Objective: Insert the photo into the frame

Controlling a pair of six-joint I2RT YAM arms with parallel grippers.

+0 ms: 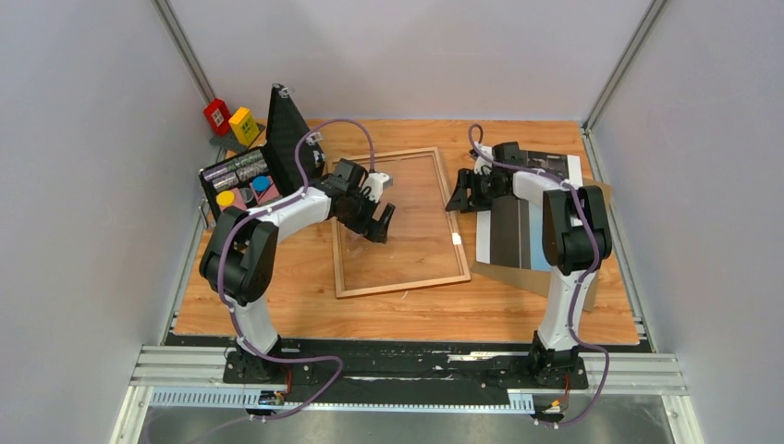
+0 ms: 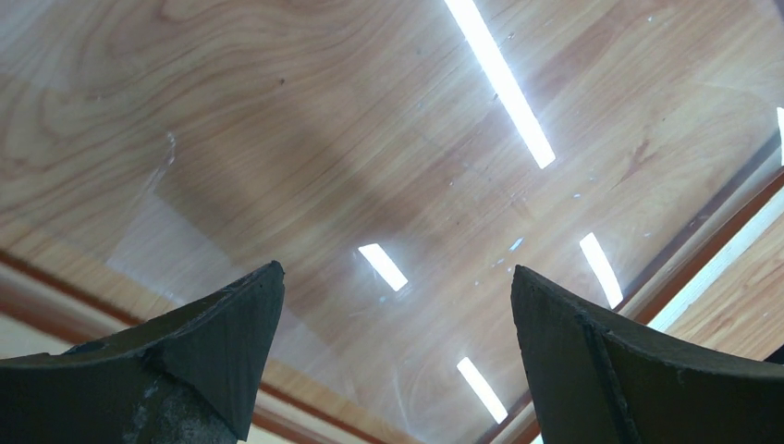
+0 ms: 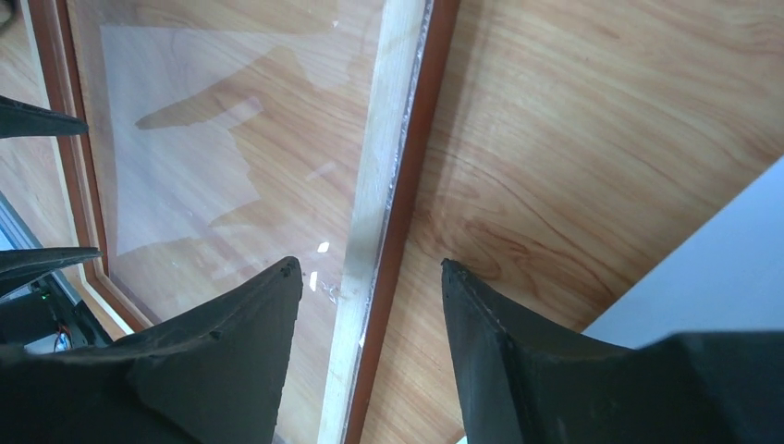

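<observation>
The wooden frame (image 1: 400,284) lies in the middle of the table with a clear pane (image 2: 434,203) inside. My left gripper (image 1: 378,227) is open over the pane, nothing between its fingers. My right gripper (image 1: 459,196) stands open at the frame's right side (image 3: 370,231), which runs between its fingertips in the right wrist view; whether they touch it I cannot tell. Right of the frame, striped photo sheets (image 1: 505,240) in grey, blue and white lie on a brown board (image 1: 522,281), partly hidden by the right arm.
An open black case (image 1: 287,129) holding colored pieces stands at the left, with red (image 1: 217,117) and yellow (image 1: 242,126) blocks behind it. Bare table (image 1: 259,319) shows in front of the frame.
</observation>
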